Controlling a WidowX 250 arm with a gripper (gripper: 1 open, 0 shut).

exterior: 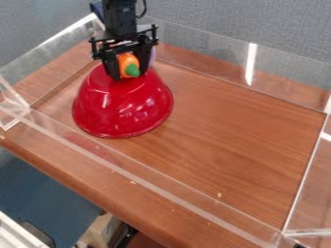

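My black gripper [127,60] hangs from the top centre-left over an upturned red bowl [122,108]. An orange object with a green tip [128,68], like a toy carrot, is between or just in front of its fingers, over the bowl's top. A pale purple thing shows partly behind the gripper. Whether the fingers are closed on the orange object cannot be told.
The wooden table [226,145] is clear to the right. Low transparent walls [300,199] surround it. The grey back wall stands behind, and the floor shows at the lower left.
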